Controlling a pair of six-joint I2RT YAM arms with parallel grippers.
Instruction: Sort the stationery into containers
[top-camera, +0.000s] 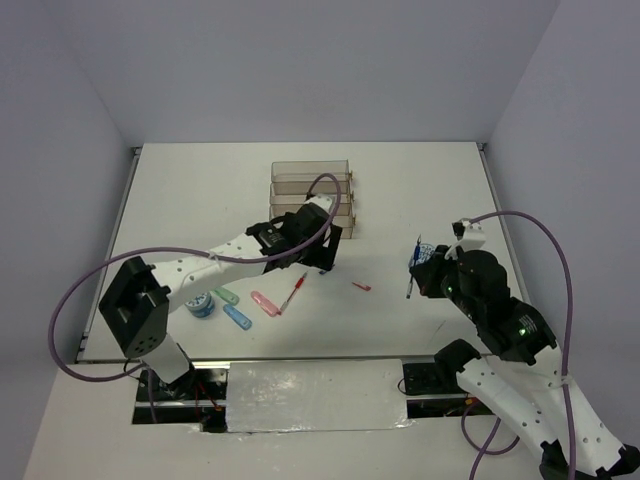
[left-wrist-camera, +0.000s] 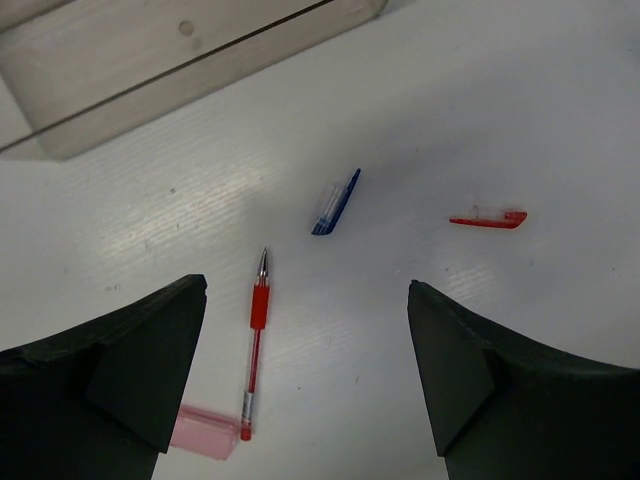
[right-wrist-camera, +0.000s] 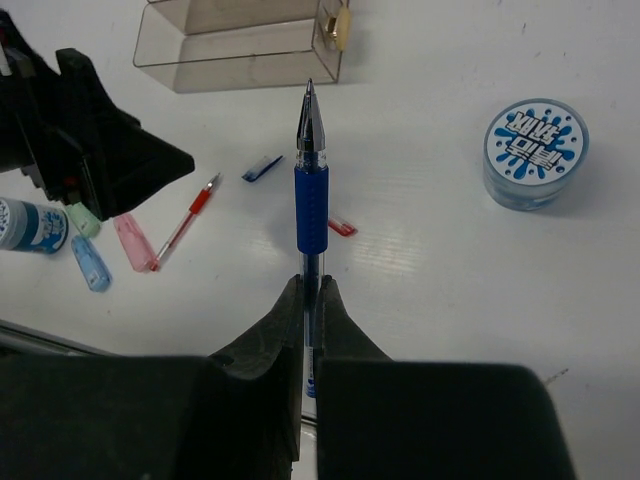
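Observation:
My right gripper is shut on a blue pen (right-wrist-camera: 312, 205), held roughly level with its tip away from me and raised above the table. Over the table's middle, my left gripper stands open with nothing between its fingers. Ahead of it lies a small blue pen cap (left-wrist-camera: 337, 203), and farther right a red pen cap (left-wrist-camera: 490, 218). A red pen (left-wrist-camera: 258, 325) lies toward the left finger, close to a pink piece (left-wrist-camera: 205, 432). Blue (top-camera: 237, 317) and green (top-camera: 226, 295) pieces lie farther left.
A clear container with several compartments (top-camera: 310, 168) stands at the back middle, partly behind my left arm. Round lidded tubs stand at the left (top-camera: 199, 304) and right (right-wrist-camera: 535, 152). The back right of the table is clear.

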